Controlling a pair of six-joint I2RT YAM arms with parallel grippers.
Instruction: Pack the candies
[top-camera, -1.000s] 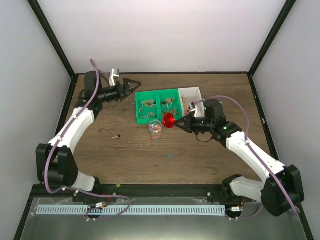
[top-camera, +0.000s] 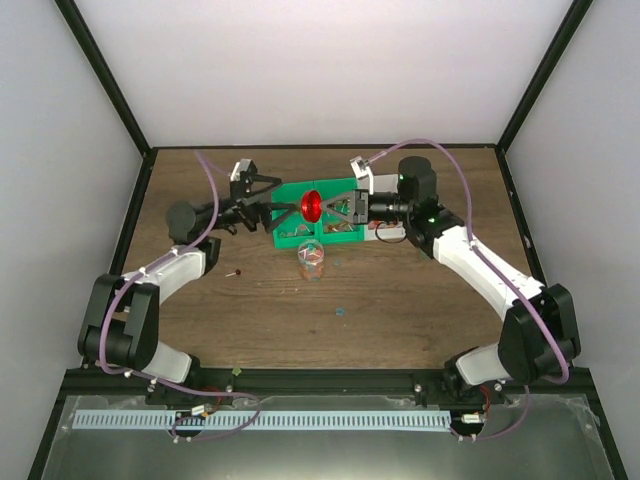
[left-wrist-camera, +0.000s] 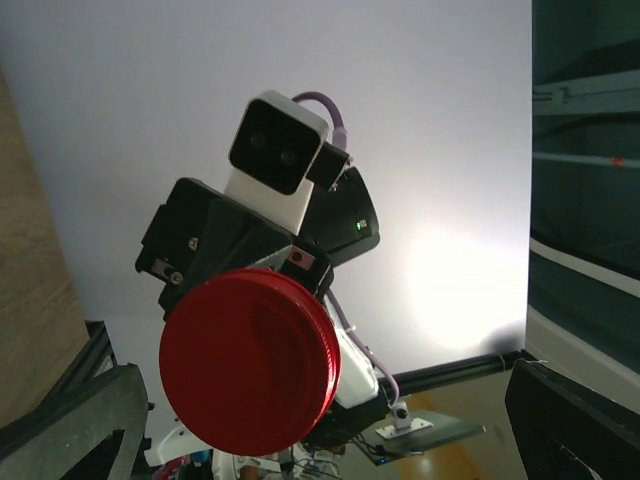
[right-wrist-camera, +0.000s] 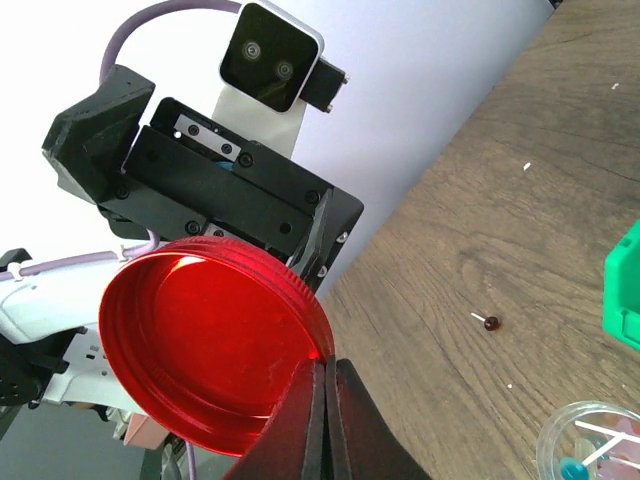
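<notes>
A red round lid (top-camera: 311, 206) hangs above the green tray (top-camera: 318, 210), its rim pinched by my right gripper, which is shut. Facing it from the left is my left gripper (top-camera: 287, 204), open. In the left wrist view the lid (left-wrist-camera: 250, 362) shows ahead between the spread fingers, nearer the left one; nothing is gripped there. A clear jar (top-camera: 311, 265) with candies inside stands in front of the tray, its mouth uncovered. The lid's hollow inside (right-wrist-camera: 215, 340) faces the right wrist camera.
One dark lollipop (top-camera: 234, 273) lies on the table at left. A small blue piece (top-camera: 340, 312) is near the middle front. Right of the tray sits a white box (top-camera: 386, 183), partly hidden by the right arm. The front table is mostly clear.
The right gripper carried the lid left and away from the front, to over the green tray. My left arm came right and toward the front, its open gripper close to the lid.
</notes>
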